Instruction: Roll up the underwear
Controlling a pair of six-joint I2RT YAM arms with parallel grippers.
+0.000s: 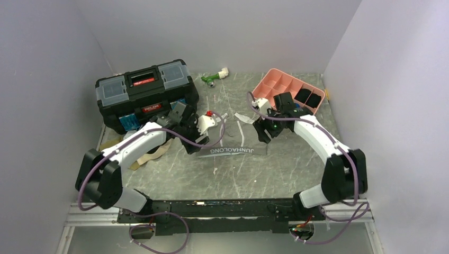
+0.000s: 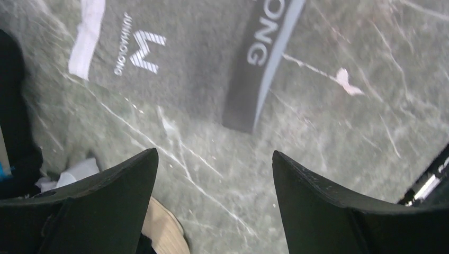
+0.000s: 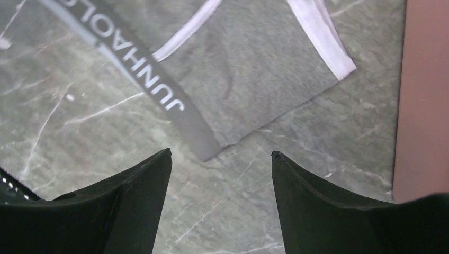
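Observation:
A grey pair of underwear (image 1: pixel 233 136) lies spread flat on the marble table, its lettered waistband (image 1: pixel 233 151) toward the front and white trim (image 1: pixel 242 135) running across it. My left gripper hovers by the left end of the waistband (image 2: pixel 249 90), fingers apart and nothing between them. In the right wrist view, the waistband's other corner (image 3: pixel 206 148) shows just ahead of my right gripper, which is open and empty. Both grippers are clear of the cloth. Part of the garment's left side is hidden by the left arm in the top view.
A black toolbox (image 1: pixel 145 92) stands at the back left, with a heap of other garments (image 1: pixel 153 153) before it. A pink divided box (image 1: pixel 280 82) holding dark rolled items sits at the back right. Table in front of the underwear is clear.

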